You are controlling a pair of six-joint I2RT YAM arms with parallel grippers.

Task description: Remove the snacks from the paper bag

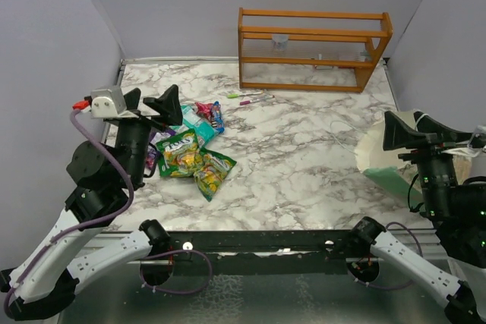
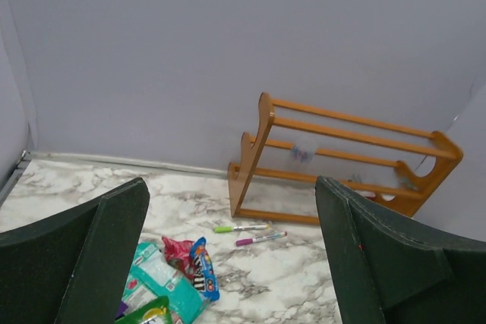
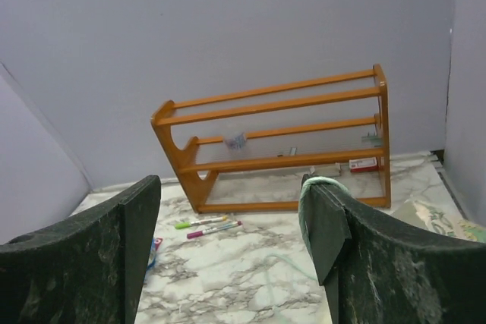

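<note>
Several snack packs lie on the left of the marble table: green bags point(image 1: 178, 155), a teal pack point(image 1: 194, 121), red and blue packs point(image 2: 205, 267). The paper bag point(image 1: 383, 176) is at the right edge, behind and under my right gripper point(image 1: 421, 130), which is open, with a pale cord or handle by its right finger in the right wrist view. My left gripper point(image 1: 150, 108) is open above the left side of the snacks. The bag's inside is mostly hidden.
A wooden rack point(image 1: 304, 62) stands at the back, with pens point(image 1: 254, 101) lying in front of its left end. The centre and front-middle of the table are clear.
</note>
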